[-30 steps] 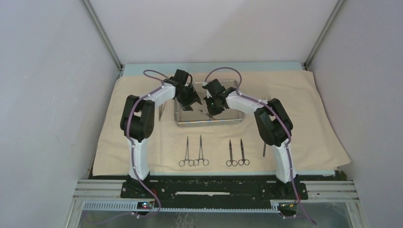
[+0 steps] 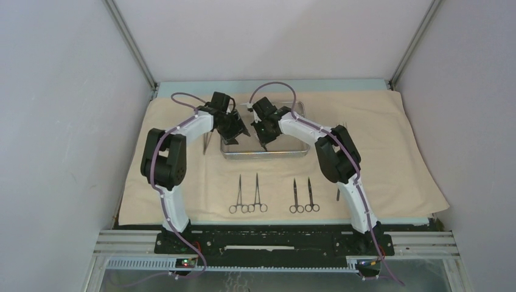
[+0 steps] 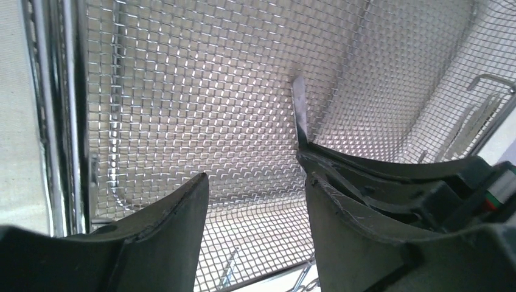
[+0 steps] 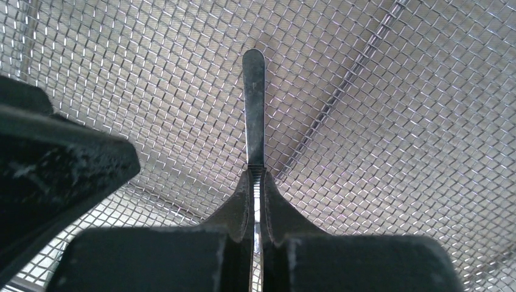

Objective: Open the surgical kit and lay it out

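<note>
The wire mesh tray lies on the beige cloth at the back centre. Over its left part, my left gripper stands open, with bare mesh between its fingers. My right gripper is shut on a slim flat metal handle, gripped at its ridged part. The handle's rounded end sticks out past the fingertips, low over the mesh; its other end is hidden behind the fingers. In the left wrist view, this handle shows beside the black right fingers.
Two clamps and two pairs of scissors lie in a row in front of the tray. Slim tools rest left of it, and another lies right. The cloth is bare at far right. Both grippers are close together.
My left gripper moved left. The right gripper shifted left over the tray, and the slim handle turned with it. The tray slid slightly left.
</note>
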